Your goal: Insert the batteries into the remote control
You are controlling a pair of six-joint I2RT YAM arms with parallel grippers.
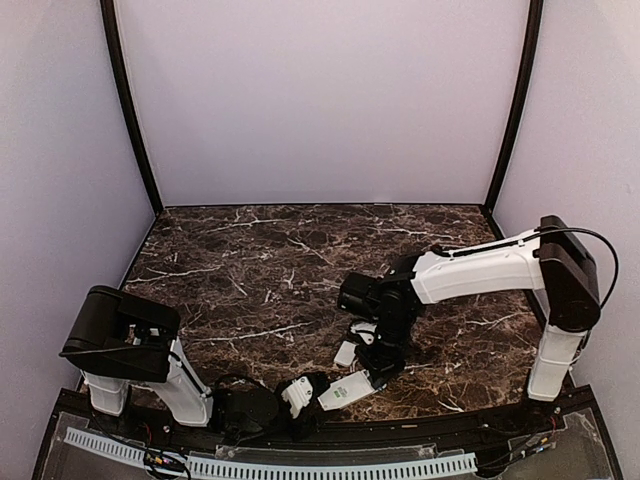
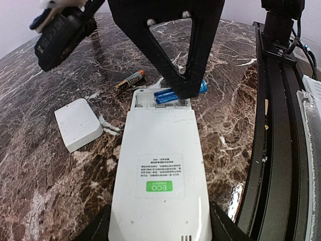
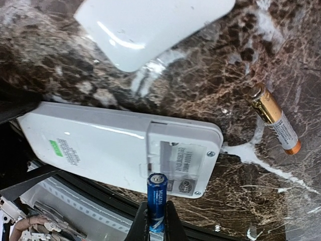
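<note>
The white remote control [image 2: 159,150] lies back side up, its battery compartment [image 3: 179,160] uncovered and empty of batteries. My left gripper is shut on the remote's near end. Over the compartment end, my right gripper is shut on a blue battery; in the left wrist view the battery is partly hidden behind a black finger [image 2: 188,83]. Whether the battery touches the remote I cannot tell. A second battery, copper and silver [image 3: 276,120], lies loose on the table past the compartment end. The white battery cover [image 2: 77,124] lies beside the remote.
A dark rail [image 2: 263,140] runs along the table's front edge, close to the remote. The marble table [image 1: 230,260] is clear across its back and left.
</note>
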